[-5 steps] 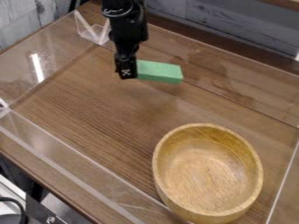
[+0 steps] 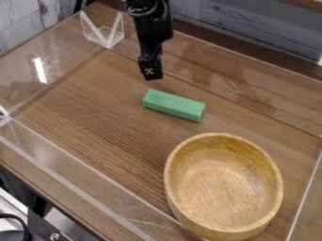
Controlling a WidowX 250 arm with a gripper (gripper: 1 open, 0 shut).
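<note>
A green rectangular block [image 2: 174, 105] lies flat on the wooden table [image 2: 88, 141], toward the middle. My dark gripper [image 2: 147, 68] hangs above and behind it, near the top centre of the view, apart from the block and open.
A round light-wood bowl [image 2: 223, 185] fills the lower right. Clear plastic pieces sit at the upper left and left edge. The middle and left of the table are mostly bare.
The green block has moved toward the viewer from beside my gripper and now lies lower on the table, apart from it. My gripper has shifted slightly up and to the right.
</note>
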